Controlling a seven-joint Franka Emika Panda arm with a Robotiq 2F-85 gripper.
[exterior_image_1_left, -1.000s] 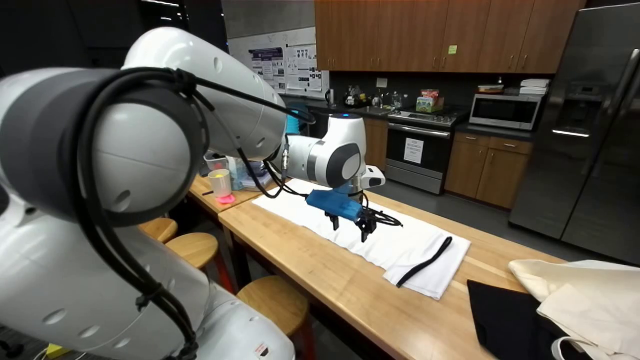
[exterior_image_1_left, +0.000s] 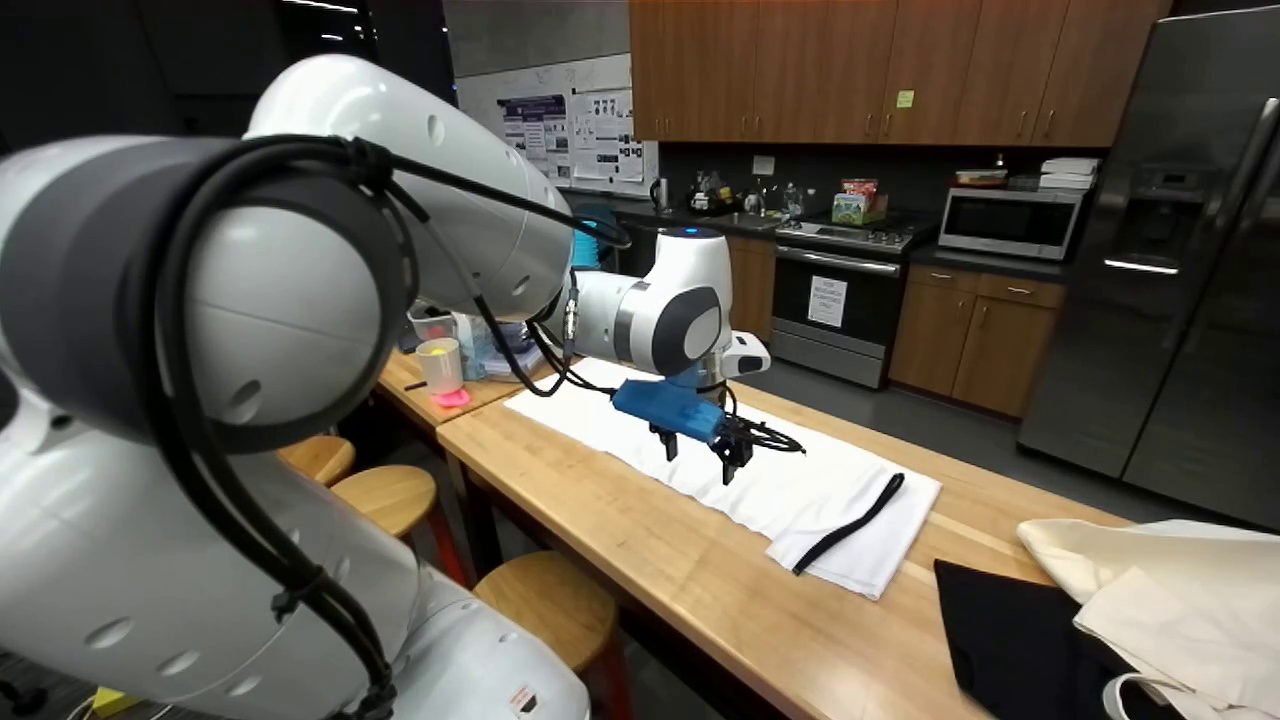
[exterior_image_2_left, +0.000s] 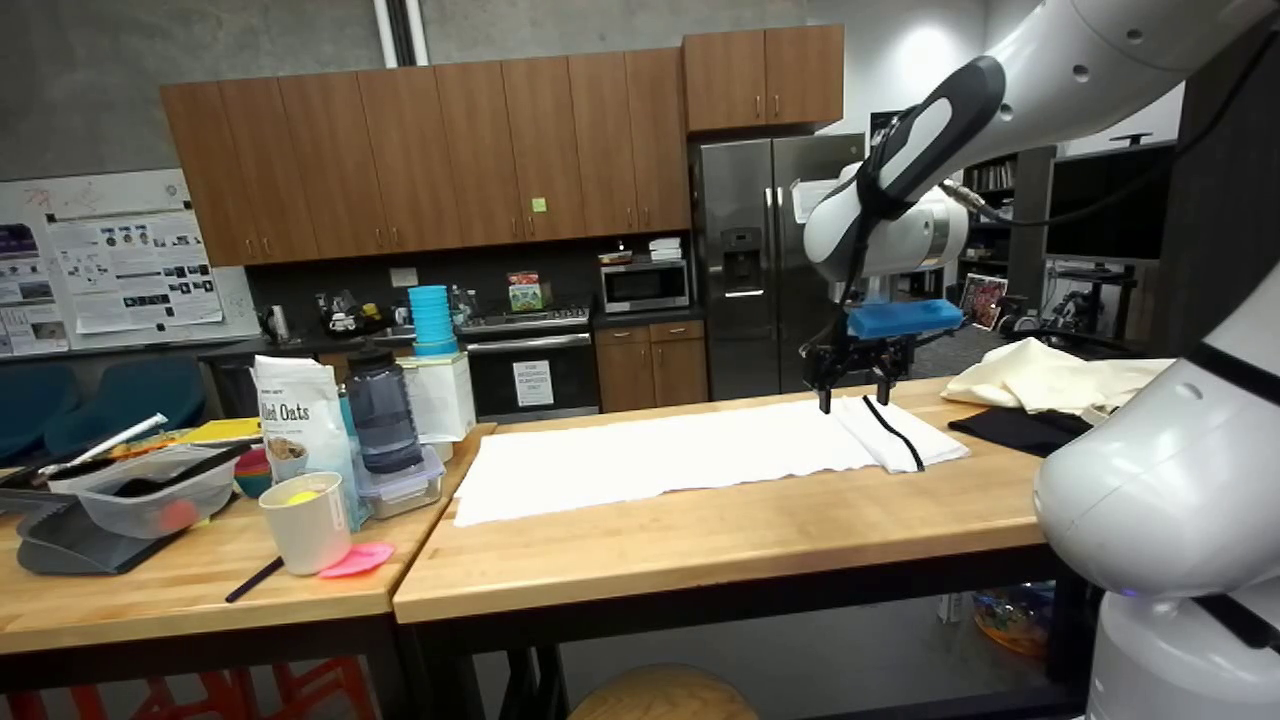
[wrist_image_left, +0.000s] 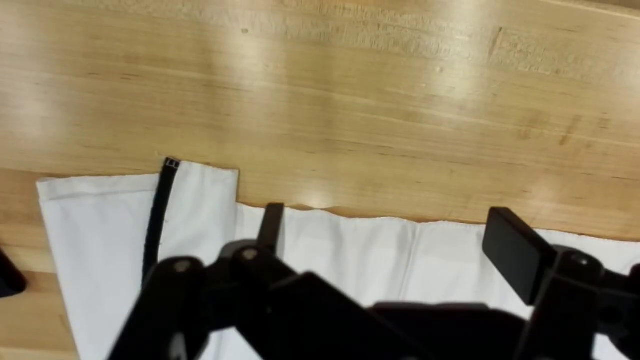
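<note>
A long white cloth (exterior_image_1_left: 768, 450) lies spread along the wooden table, its one end doubled over near the black strap (exterior_image_1_left: 854, 528). In the wrist view the strap (wrist_image_left: 157, 216) crosses the folded end of the cloth (wrist_image_left: 99, 240) at the left. My gripper is open above the cloth's edge, its dark fingers wide apart with nothing between them. From the side, the gripper (exterior_image_2_left: 854, 398) hangs over the cloth (exterior_image_2_left: 672, 450) close to the folded part. Exactly how high it hangs is hard to tell.
Cream fabric (exterior_image_1_left: 1182, 576) and a black cloth (exterior_image_1_left: 1020, 636) lie at the table's near right end. A second table holds a cup (exterior_image_2_left: 306, 523), an oats bag (exterior_image_2_left: 300, 420) and containers. Bare wood (exterior_image_2_left: 720, 522) runs along the front of the cloth.
</note>
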